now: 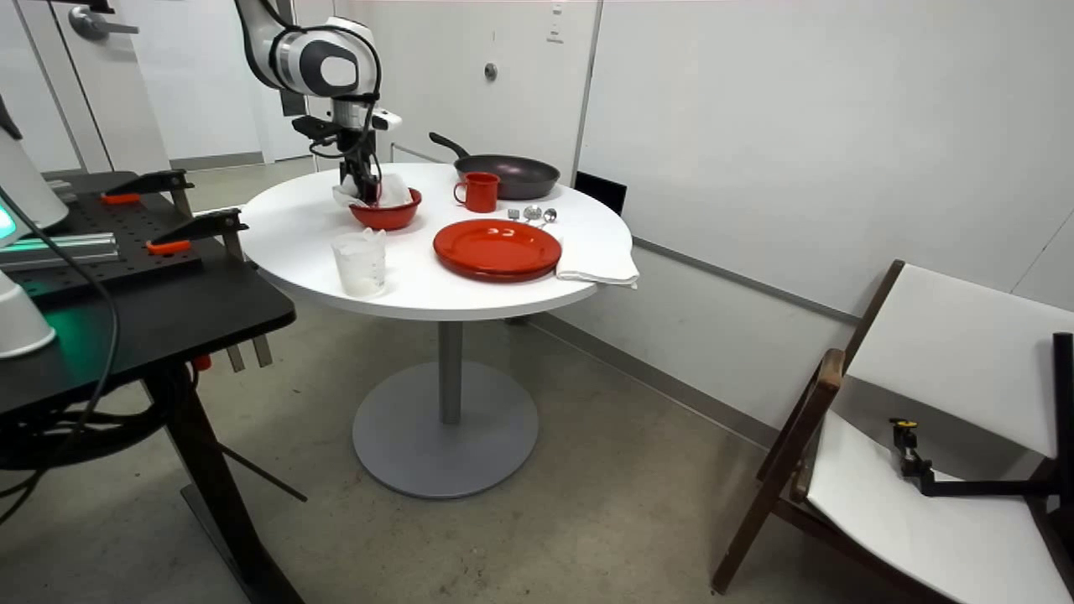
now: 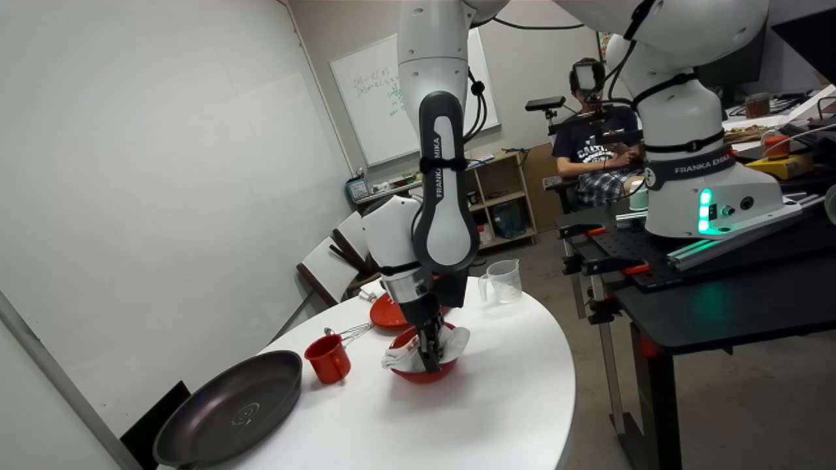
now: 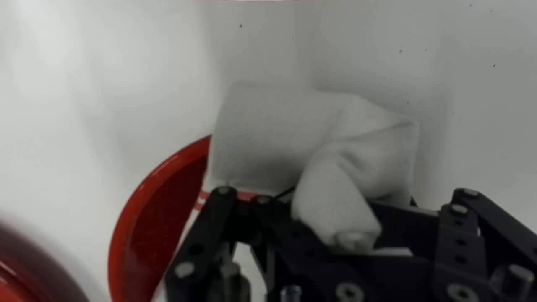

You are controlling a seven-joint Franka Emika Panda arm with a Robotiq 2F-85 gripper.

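A white cloth with red stripes [image 3: 282, 141] lies bunched in a red bowl [image 1: 388, 216] and hangs over its rim. My gripper [image 2: 431, 364] points down into the bowl, its fingers against the cloth. In the wrist view the fingers look shut, and a fold of cloth rises over the dark fingers. Their tips are hidden there, so I cannot tell whether any cloth is pinched between them. The bowl's red wall [image 3: 156, 191] shows at the left of that view.
A red mug [image 1: 481, 191], a black pan [image 1: 511, 175], small utensils [image 1: 531, 213], red plates [image 1: 497, 247], a folded napkin [image 1: 596, 262] and a clear measuring jug [image 1: 360, 263] stand around on the round white table [image 1: 418, 292]. The table near the bowl holds a clear measuring jug and a red mug.
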